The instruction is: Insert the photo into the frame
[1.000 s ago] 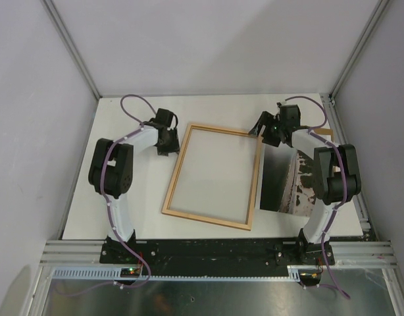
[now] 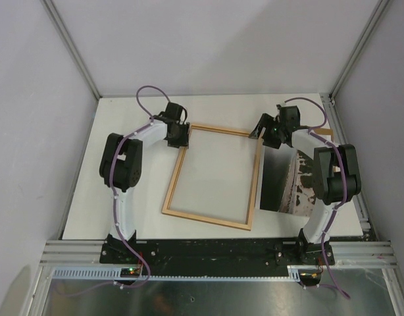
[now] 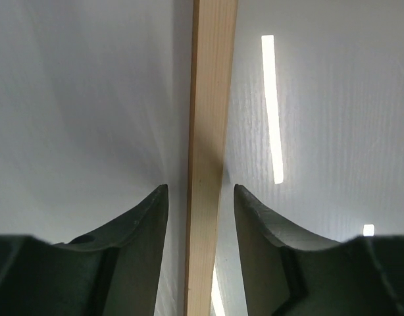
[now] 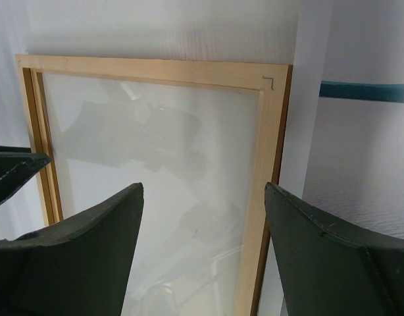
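Note:
The wooden frame lies tilted slightly in the middle of the table, with a pale panel inside. My left gripper hovers at the frame's upper left side, its part-open fingers straddling the wooden bar in the left wrist view. My right gripper stands open at the frame's upper right corner, the corner visible beyond its fingers. The photo, a dark and pale landscape print, lies right of the frame, partly under the right arm.
Bare white table shows to the left and behind the frame. Walls bound both sides and the back. A metal rail runs along the front edge.
My left gripper has moved rightward onto the frame's upper left bar. The right arm, frame and photo show no visible movement.

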